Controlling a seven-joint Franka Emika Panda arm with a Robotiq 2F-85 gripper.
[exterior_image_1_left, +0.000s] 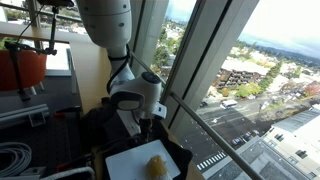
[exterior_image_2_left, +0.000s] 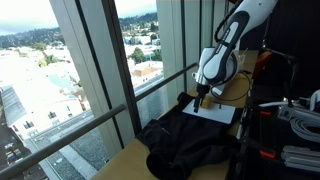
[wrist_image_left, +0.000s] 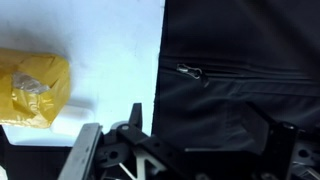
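Observation:
My gripper is open above black cloth, its two dark fingers well apart and nothing seen between them. The black cloth (wrist_image_left: 215, 110), which looks like a jacket, has a seam or pocket with a small metal zipper pull (wrist_image_left: 188, 70) ahead of the fingers. To the left in the wrist view lies a white board (wrist_image_left: 115, 60) bearing a yellow wrapped package (wrist_image_left: 40, 90). From the side, the gripper (exterior_image_1_left: 138, 122) hangs low over the cloth behind the board. Whether its fingertips touch the cloth I cannot tell.
A window rail (exterior_image_1_left: 215, 135) runs along the glass on one side of the table. In exterior view 2 the dark cloth (exterior_image_2_left: 190, 145) spreads over much of the table in front of the board (exterior_image_2_left: 215, 113). A coiled white cable (exterior_image_1_left: 14, 158) lies at the left.

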